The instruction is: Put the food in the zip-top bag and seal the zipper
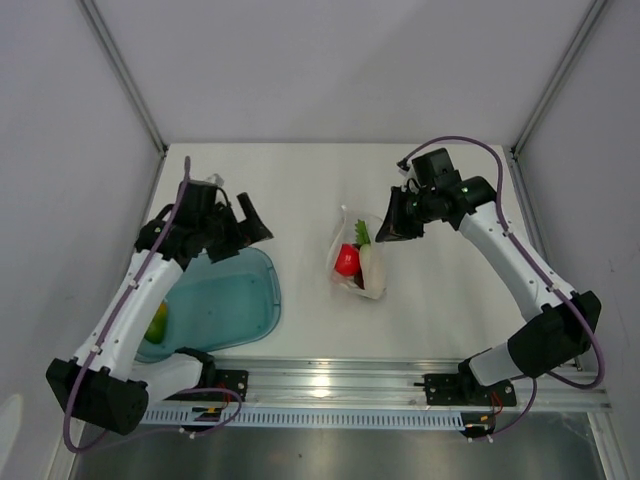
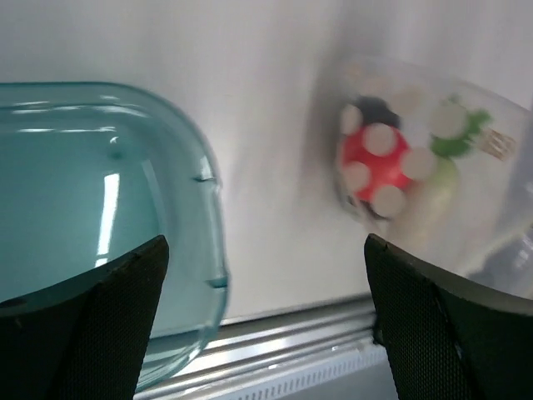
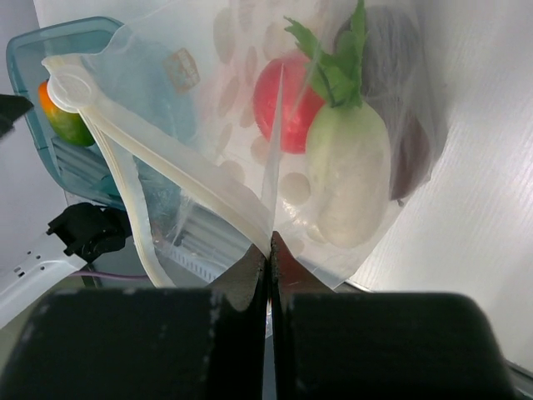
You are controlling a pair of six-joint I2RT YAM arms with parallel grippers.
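Observation:
The clear zip top bag (image 1: 340, 275) stands open at table centre, holding a red round food (image 3: 279, 100), a pale oblong one with green leaves (image 3: 346, 175) and darker items behind. My right gripper (image 1: 384, 236) is shut on the bag's rim, seen at the fingertips in the right wrist view. My left gripper (image 1: 250, 215) is open above the table just off the teal tray's back right corner, nothing between its fingers. An orange-green food (image 3: 67, 121) lies in the tray's left part, partly under the left arm in the top view.
The white table (image 1: 290, 175) is clear behind and right of the bag. A metal rail (image 1: 320, 370) runs along the front edge.

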